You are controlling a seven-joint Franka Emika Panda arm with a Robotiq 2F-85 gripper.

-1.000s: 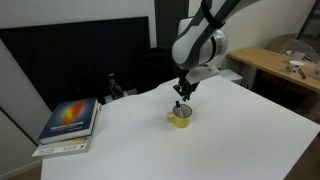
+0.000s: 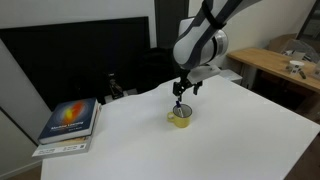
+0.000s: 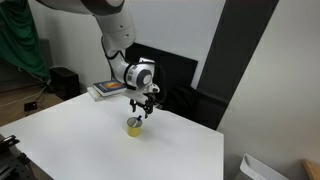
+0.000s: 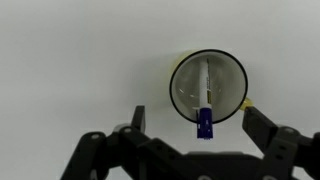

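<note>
A yellow mug [image 2: 181, 118] stands upright on the white table, its pale inside facing up in the wrist view. Leaning in the mug is a white marker [image 4: 204, 85] with a dark blue end [image 4: 204, 123] that rests at the rim and sticks out. My gripper is open above the mug; its fingers [image 4: 138, 119] are spread to either side of the marker's blue end, with space on both sides. Nothing is held. In exterior view 2 the mug [image 3: 134, 127] sits just below the gripper, and the blue end shows above its rim.
A stack of books [image 2: 68, 124] lies at the table's left edge in exterior view 1. Behind the table stands a dark panel [image 2: 75, 60]. The white table [image 2: 240, 130] is bare around the mug. A wooden table [image 2: 270, 62] is at the back right.
The gripper has shifted only slightly, coming a little lower toward the marker's blue end. The mug and marker stay where they were.
</note>
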